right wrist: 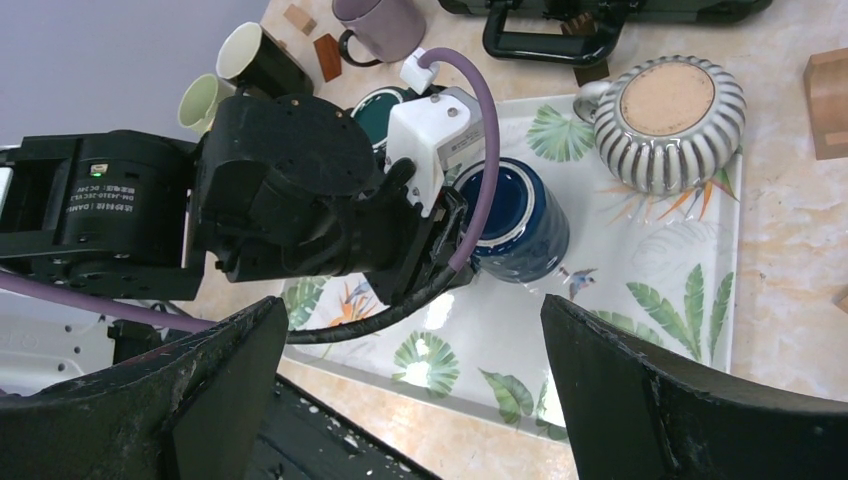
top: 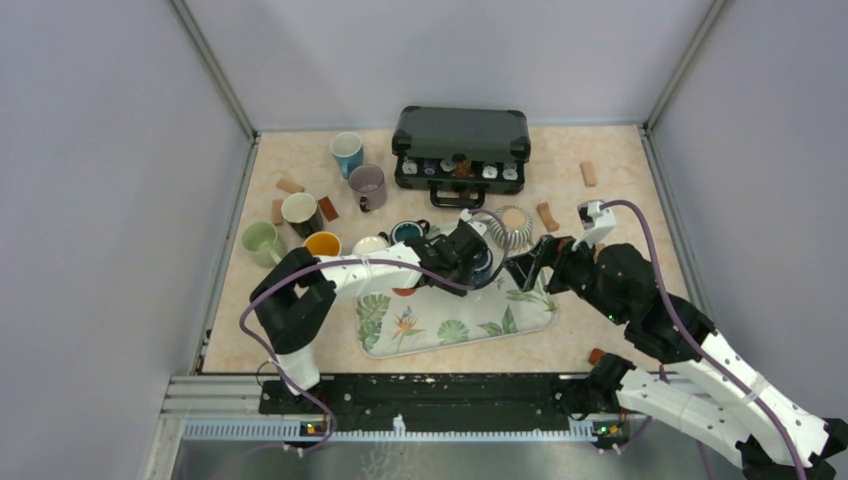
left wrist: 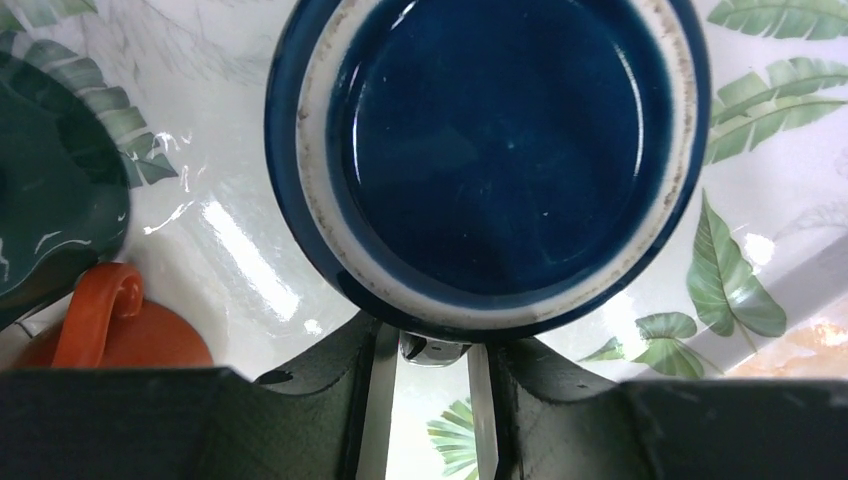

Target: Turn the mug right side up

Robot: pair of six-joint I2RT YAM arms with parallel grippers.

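A dark blue mug stands bottom-up on the floral tray (top: pixel 450 330), its base ring filling the upper middle of the left wrist view (left wrist: pixel 490 150). My left gripper is at the mug's near side, fingers part open around a small piece under the base edge, likely the handle; whether they grip it is unclear. My right gripper (top: pixel 530 262) stands open to the right, above the tray's right part, with nothing between its fingers.
A striped upturned mug (right wrist: pixel 670 140) with a pale base sits at the tray's back right. An orange mug (left wrist: pixel 150 335) and a green one (left wrist: pixel 50 180) lie left of the blue mug. A black case (top: pixel 460 135) stands behind.
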